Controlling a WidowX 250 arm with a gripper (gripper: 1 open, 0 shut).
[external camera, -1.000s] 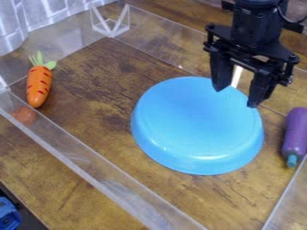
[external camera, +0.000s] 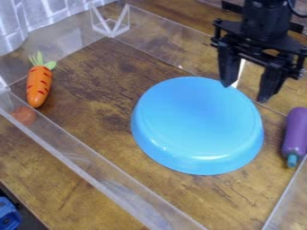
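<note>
A black robot gripper (external camera: 249, 63) hangs at the upper right, above the back edge of a round blue plate (external camera: 196, 124). A small white reflection (external camera: 236, 66) is partly hidden behind it; the fingers hold nothing. An orange toy carrot (external camera: 38, 85) lies at the left, and a purple toy eggplant (external camera: 293, 135) lies to the right of the plate.
Clear plastic walls edge the wooden work surface (external camera: 96, 81). A blue object (external camera: 7, 216) shows at the bottom left corner. The surface between carrot and plate is free.
The gripper has shifted slightly to the right and its pose has changed a little. The plate, carrot and eggplant look unchanged.
</note>
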